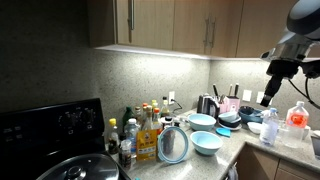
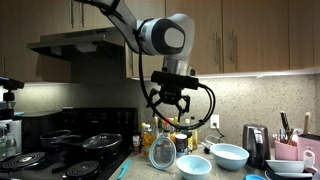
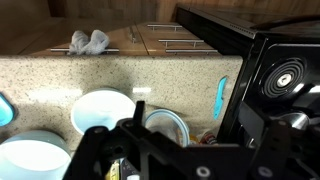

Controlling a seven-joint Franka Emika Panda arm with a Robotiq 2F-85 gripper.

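Observation:
High above the counter, my gripper hangs from the arm at the right of exterior view 1. It shows near the centre of exterior view 2, over the bowls and the lid. Its fingers stand apart with nothing held between them. In the wrist view the dark gripper fills the lower middle and covers part of the counter. Beneath it are a round clear lid with a pale rim and a pale bowl. A second bowl lies at lower left. A bright blue utensil rests near the stove.
Several bottles crowd the counter behind the lid. The stove borders the counter, with a covered pan on it. Wooden cabinets hang overhead. A clear bottle stands at the right. A white cloth lies by the drawers.

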